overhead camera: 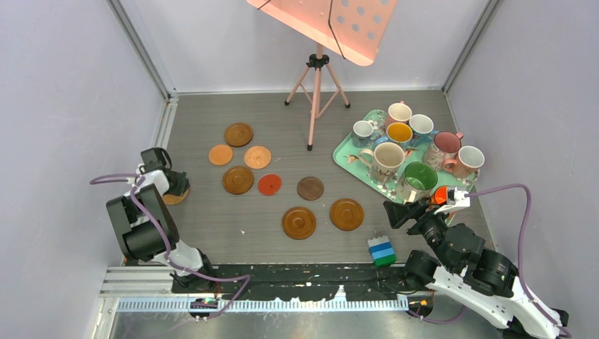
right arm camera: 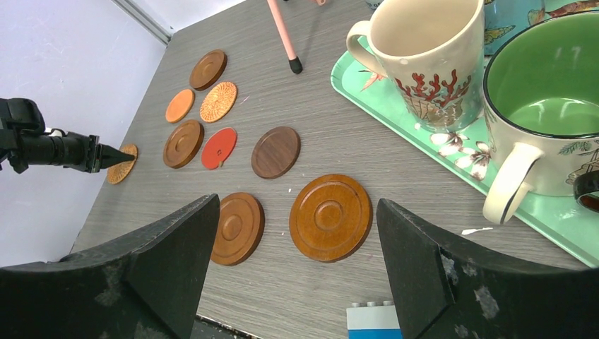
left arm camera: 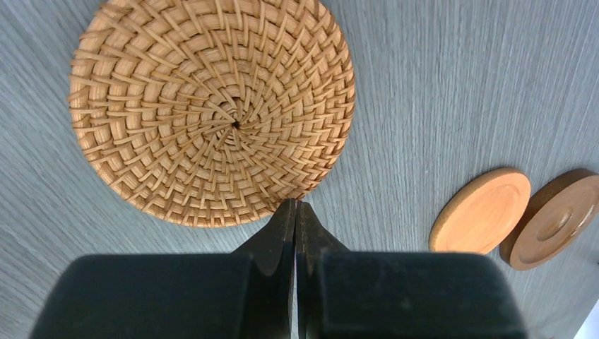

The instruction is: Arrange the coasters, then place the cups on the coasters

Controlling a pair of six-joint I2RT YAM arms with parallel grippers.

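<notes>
A woven coaster [left arm camera: 212, 120] lies on the table at the far left in the top view, with my left gripper shut at its near edge, nothing showing between the fingertips. My right gripper is open and empty at the right, beside a green tray [right arm camera: 374, 99] of cups, among them a cream coral-print mug [right arm camera: 438, 78] and a green-lined mug [right arm camera: 540, 162].
Several wooden coasters [overhead camera: 299, 222] and a red one [overhead camera: 269, 185] are spread over the middle. Stacked blocks [overhead camera: 381, 251] sit at the front right. A pink stand [overhead camera: 315, 99] stands at the back.
</notes>
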